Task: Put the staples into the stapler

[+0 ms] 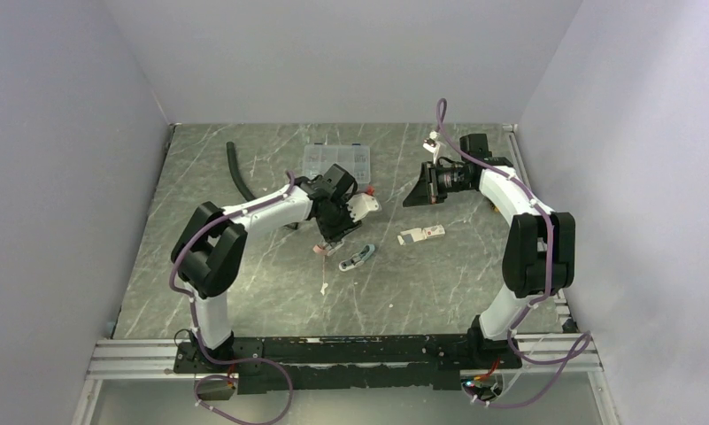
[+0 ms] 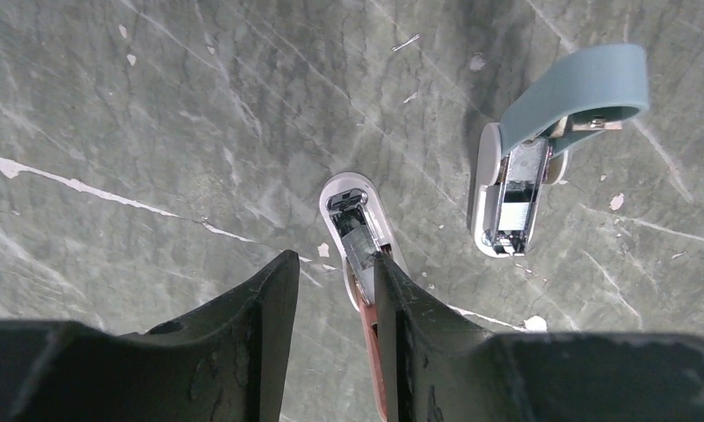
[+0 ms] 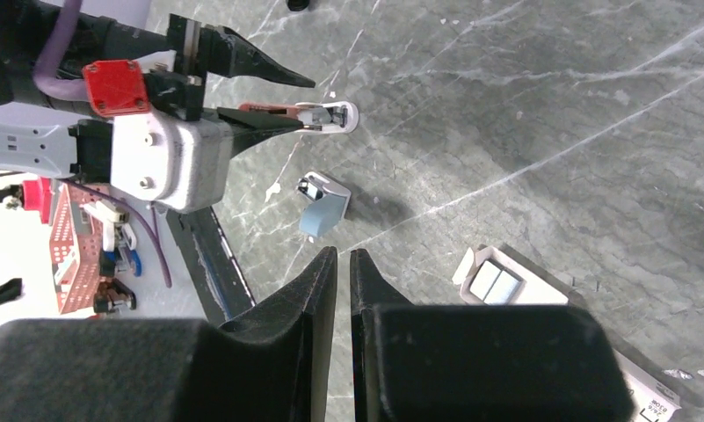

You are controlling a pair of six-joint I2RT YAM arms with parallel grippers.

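Observation:
The pink stapler (image 2: 379, 352) lies opened out, its white base and metal channel under my left gripper. The left fingers stand apart over that base, with no held object visible. The blue stapler (image 2: 576, 83), its top swung up, is to the right in the left wrist view. Farther right in the top view is a pale staple box (image 1: 421, 235), its end open. Inside it, the right wrist view shows silvery staples (image 3: 495, 284). Above the table, my right gripper is shut to a narrow gap, with nothing visible between its tips.
A clear compartment case (image 1: 355, 162) sits at the back behind my left arm. One dark curved tube (image 1: 237, 173) lies at the back left. A small silvery sliver (image 2: 406, 42) rests on the marble. The front middle and front right of the table are mostly bare.

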